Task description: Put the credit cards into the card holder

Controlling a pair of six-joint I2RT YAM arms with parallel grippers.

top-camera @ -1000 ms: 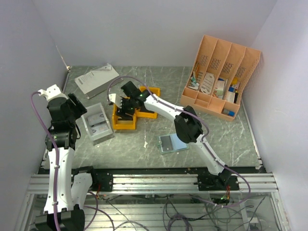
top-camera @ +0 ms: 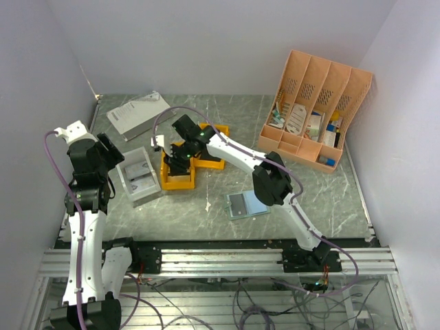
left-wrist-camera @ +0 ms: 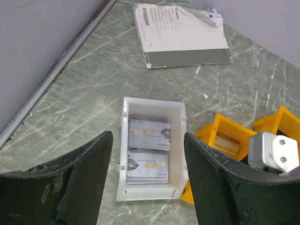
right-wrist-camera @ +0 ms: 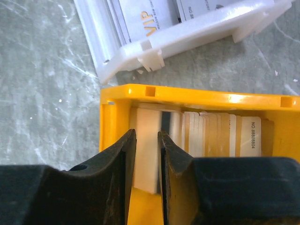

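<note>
Cards lie overlapping in a row inside the nearer yellow box in the right wrist view. My right gripper reaches down into that box, its fingers parted over a beige card with a dark stripe at the row's left end. Silver VIP cards lie flat in two stacks in a white tray. Above this tray, at the left of the table, my left gripper hangs open and empty.
A second yellow box adjoins the first at the back. A flat white package lies behind the tray. The pink organiser fills the back right, and a blue-grey pad lies at the front. Between them the table is clear.
My right gripper has shifted slightly toward the front of the yellow box over the last second. The left arm, tray and second yellow box stay where they were, while the nearer yellow box has shifted slightly toward the front.
</note>
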